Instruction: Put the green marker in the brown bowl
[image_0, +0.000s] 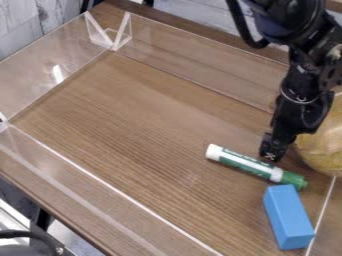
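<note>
A green marker (249, 164), white-bodied with a green label and green cap, lies on the wooden floor of the tray, outside the bowl. The tan-brown bowl (321, 151) is at the right edge, cut off by the frame and partly covered by the arm. My dark gripper (273, 152) points down between the two, its tip low beside the marker's far side. Whether it touches the marker is unclear. Its fingers blend together, so their opening cannot be judged.
A blue block (287, 217) sits close to the marker's capped end at the front right. Clear walls (107, 205) border the tray. Much of the wooden floor (134, 120) to the left is bare.
</note>
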